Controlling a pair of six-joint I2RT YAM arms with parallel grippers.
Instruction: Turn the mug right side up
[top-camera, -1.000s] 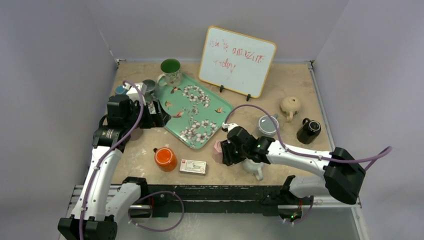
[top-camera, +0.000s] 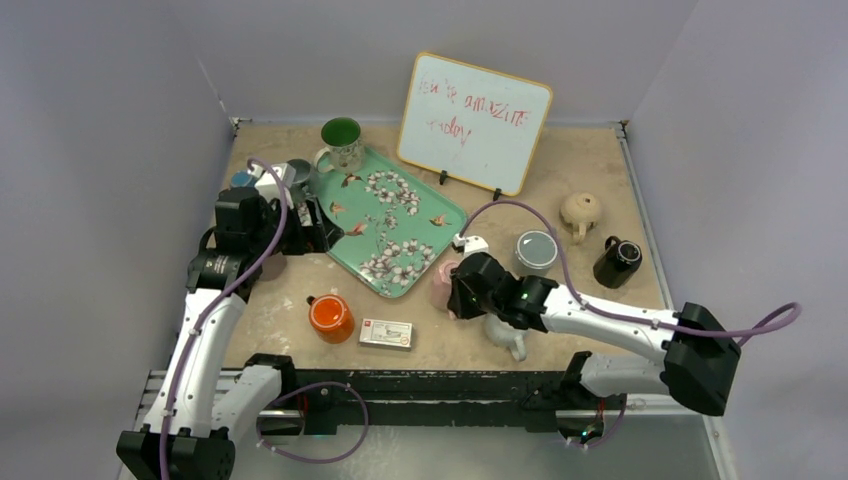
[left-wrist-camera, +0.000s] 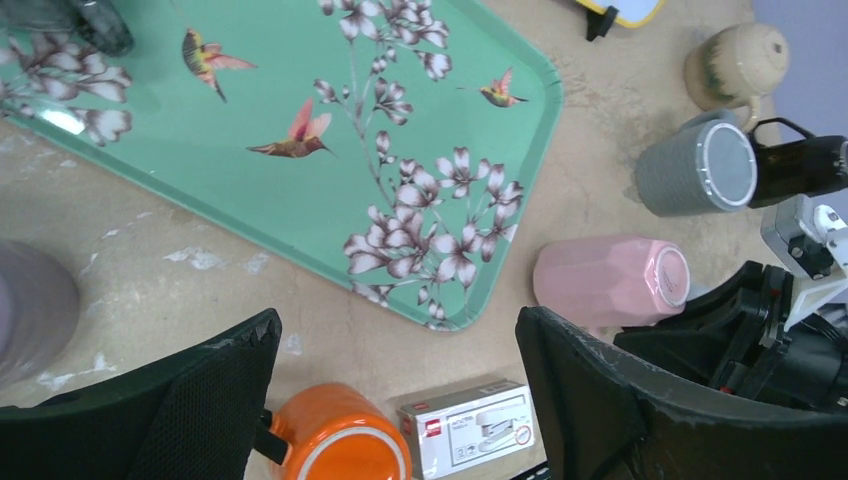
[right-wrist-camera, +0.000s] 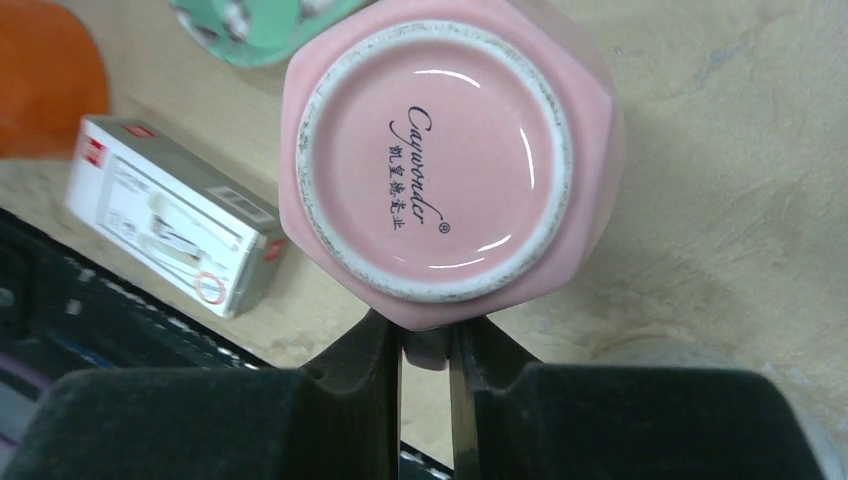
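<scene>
A pink mug (top-camera: 442, 286) has its base turned up, filling much of the right wrist view (right-wrist-camera: 430, 160). My right gripper is shut on it at the near side, on a small part below the base rim. In the left wrist view the pink mug (left-wrist-camera: 600, 275) lies under the right arm's end, right of the green tray. My left gripper is over the left side of the table, above the tray's edge, open with nothing between its fingers.
Near the pink mug are an orange mug (top-camera: 330, 318), a small box (top-camera: 385, 334), a white object (top-camera: 508, 338) and a grey mug (top-camera: 535, 250). A green tray (top-camera: 340, 255) fills the centre-back, before a whiteboard (top-camera: 472, 120).
My right gripper and the pink mug have risen or shifted slightly up and right in the top view. The left arm is nearly still.
</scene>
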